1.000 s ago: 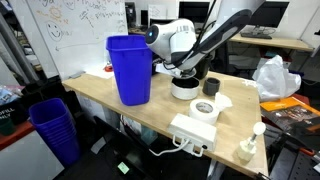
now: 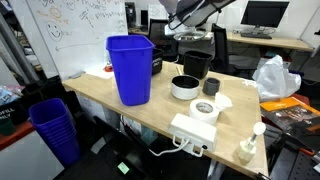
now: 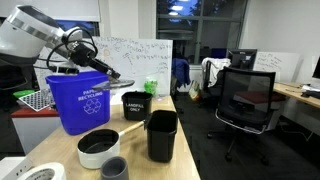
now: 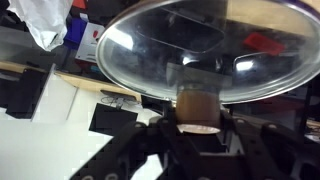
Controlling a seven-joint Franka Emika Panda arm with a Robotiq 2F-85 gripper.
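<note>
A clear glass lid (image 4: pixel 195 60) with a tan knob (image 4: pixel 198 108) fills the upper part of the wrist view. My gripper is shut on that knob, with the lid hanging beyond the fingers. In exterior view 1 the arm (image 2: pixel 182 18) is high, above the back of the table. The white pot (image 2: pixel 185 87) with a dark inside stands uncovered on the table, well below the gripper. It also shows in exterior view 2, where the pot (image 3: pixel 98 148) has a light wooden handle pointing back.
A tall blue recycling bin (image 2: pixel 130 70) stands left of the pot. Behind the pot is a black bin (image 2: pixel 197 64), and a dark grey mug (image 2: pixel 211 86) sits to its right. A white appliance (image 2: pixel 192 132) lies in front. Some table is bare near the right.
The arm has risen from low over the white pot to high above the table. The pot has stayed in place, now in fuller view.
</note>
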